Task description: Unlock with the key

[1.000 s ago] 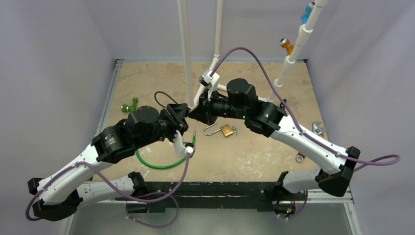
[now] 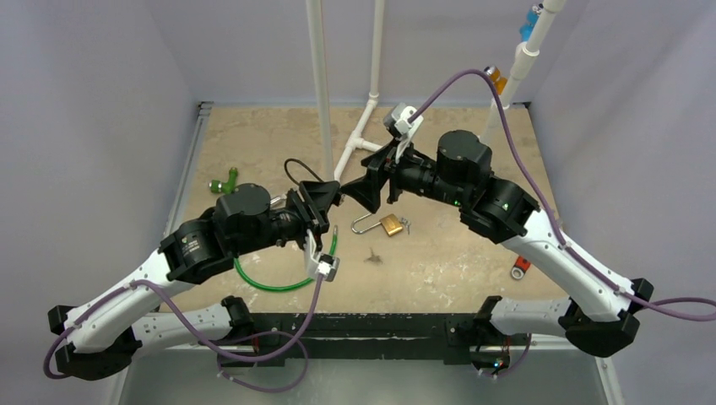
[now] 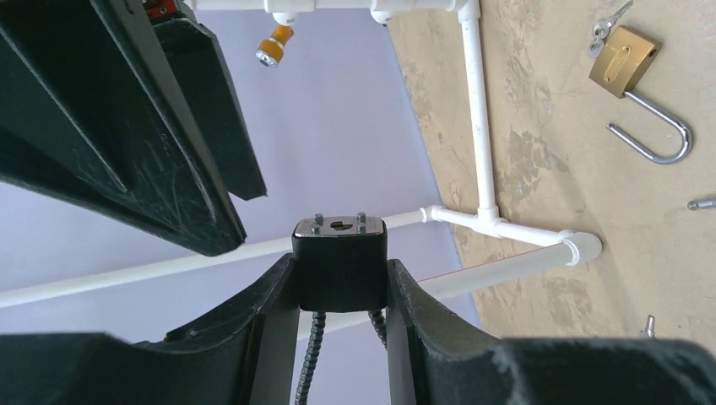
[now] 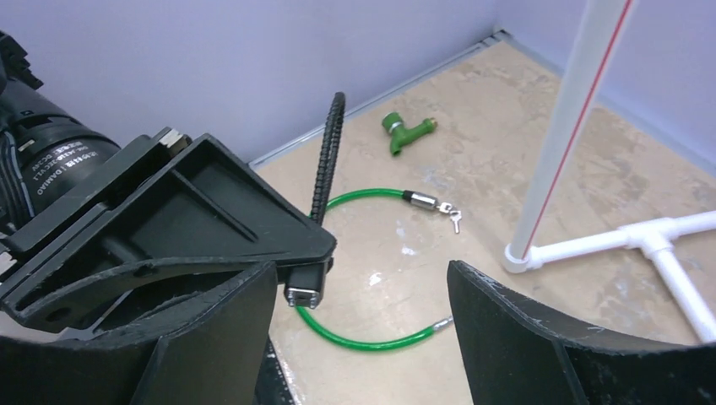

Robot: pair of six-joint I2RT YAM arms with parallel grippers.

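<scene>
My left gripper is shut on a black lock (image 3: 342, 270), whose metal face has a dark slot and two small metal pins; no key shows in it. Its black cable (image 4: 329, 156) loops out of the other side. Close by, my right gripper stands open with nothing between its fingers. Its dark fingers (image 3: 194, 160) also appear above and left of the lock in the left wrist view. On the floor lie a brass padlock (image 2: 391, 224) with keys (image 3: 603, 35) and a green cable lock (image 4: 422, 201) with a key (image 4: 456, 218).
White pipes (image 2: 353, 152) stand behind the grippers. A green fitting (image 2: 224, 181) lies at the left and a red-handled tool (image 2: 520, 268) at the right. The floor around the padlock is mostly bare.
My right gripper has drawn back to the right, and its fingers look wider apart in the top view. The left gripper has shifted slightly right with the lock and its cable.
</scene>
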